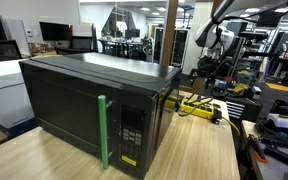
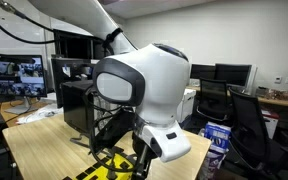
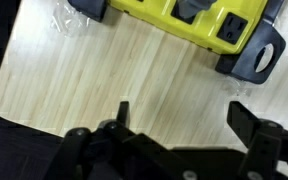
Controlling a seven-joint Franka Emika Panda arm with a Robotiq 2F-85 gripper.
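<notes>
My gripper stands open in the wrist view, its fingers (image 3: 246,122) wide apart over bare wooden tabletop, with nothing between them. A yellow device with black fittings (image 3: 212,22) lies at the top of that view, beyond the fingertips. In exterior view 1 the arm hangs over the far end of the table, above the yellow device (image 1: 195,106). A black microwave (image 1: 79,105) with a green handle (image 1: 103,132) fills the left of that view, its door shut. The arm's white body blocks much of exterior view 2.
In exterior view 1, black cables (image 1: 240,128) and tools crowd the bench to the table's right. Bare wood (image 1: 189,145) lies to the right of the microwave. Office chairs (image 2: 262,128) and a blue-and-white box (image 2: 213,143) stand behind the arm.
</notes>
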